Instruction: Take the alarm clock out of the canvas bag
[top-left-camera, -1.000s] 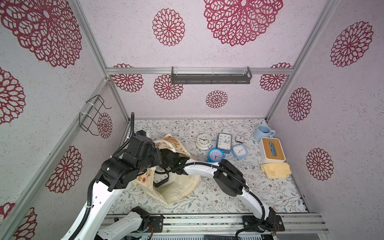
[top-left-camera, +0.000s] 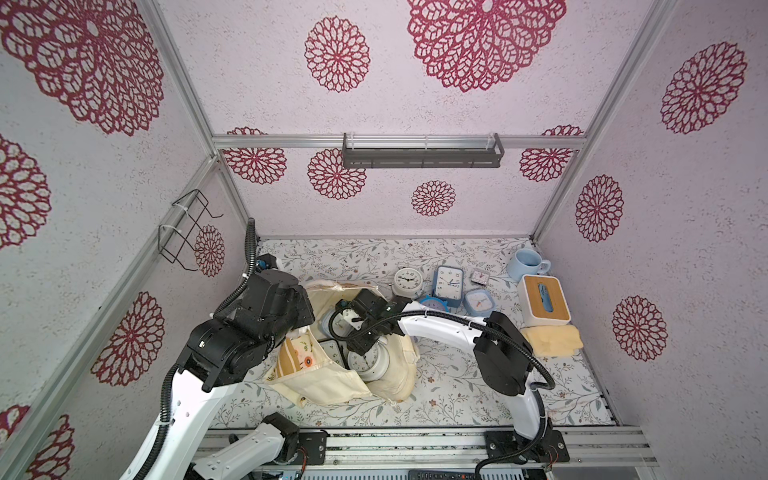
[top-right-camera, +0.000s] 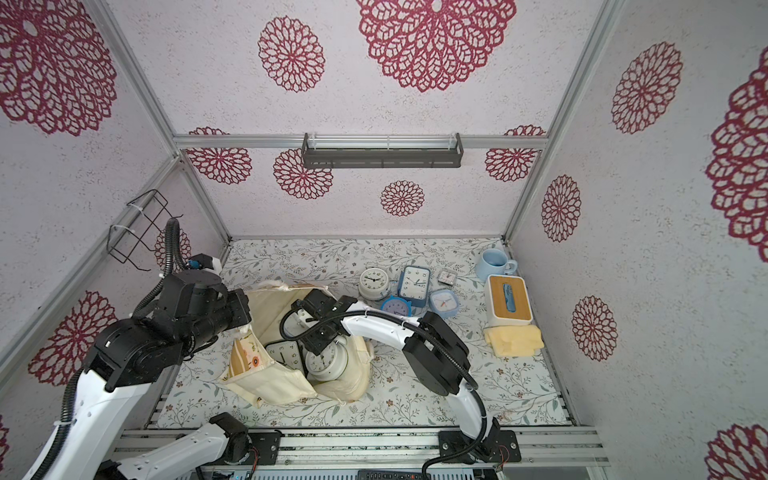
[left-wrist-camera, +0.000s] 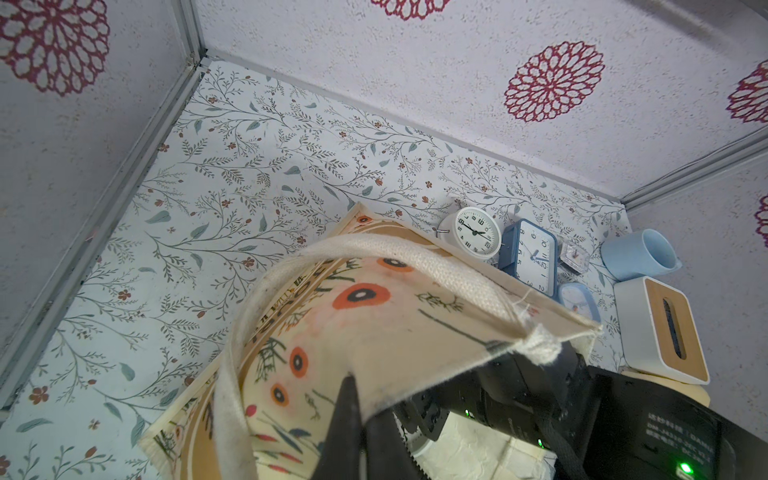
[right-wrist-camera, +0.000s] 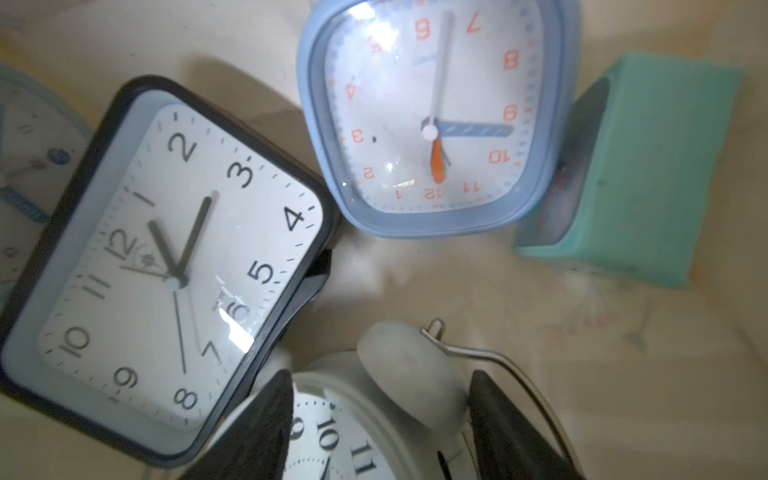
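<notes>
The cream canvas bag (top-left-camera: 320, 384) lies open on the left, holding several clocks. In the left wrist view my left gripper is shut at the bag's raised rim, with the fabric around its fingertips. My right gripper is inside the bag, fingers apart, over a white twin-bell clock (right-wrist-camera: 336, 424); whether it touches it is unclear. Beside that clock lie a black square clock (right-wrist-camera: 184, 240), a light blue clock (right-wrist-camera: 436, 96), a mint clock (right-wrist-camera: 632, 176) and a partly hidden round one (right-wrist-camera: 24, 160).
Several clocks (top-left-camera: 448, 284) stand outside the bag at the back. A blue mug (top-left-camera: 525, 264), a tissue box (top-left-camera: 536, 296) and a yellow cloth (top-left-camera: 552, 341) line the right. The floral surface right of the bag's front is clear.
The right arm has moved toward the front and right and turned over the bag, whose opening now shows more clocks. The left arm has shifted slightly left.
</notes>
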